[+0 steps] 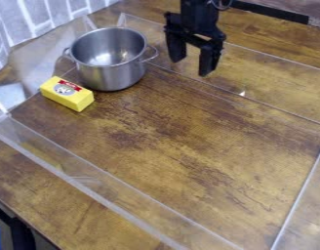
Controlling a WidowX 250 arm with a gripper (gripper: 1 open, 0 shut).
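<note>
My gripper [194, 49] is at the top centre, pointing down with its black fingers apart, to the right of a metal pot [108, 61] with wire side handles. A yellow box [67, 93] with a small label lies at the left, in front of the pot. I see nothing held between the fingers.
The wooden table [176, 166] is clear in the middle, front and right. Clear plastic edging or strips run along the left, across the back right and down the lower right.
</note>
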